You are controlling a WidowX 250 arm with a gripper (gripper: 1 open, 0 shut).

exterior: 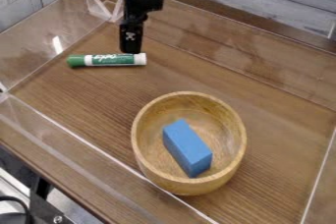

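My black gripper (132,39) points down over the wooden table, just above and behind a green and white marker (106,60) lying on the left side. The gripper stands open, apart from the marker. In the lower middle, a wooden bowl (153,150) holds a blue block (187,147).
The table's right half (262,81) and the strip between marker and bowl are clear. Clear plastic edging runs along the left, and a white slatted surface lies beyond the back edge.
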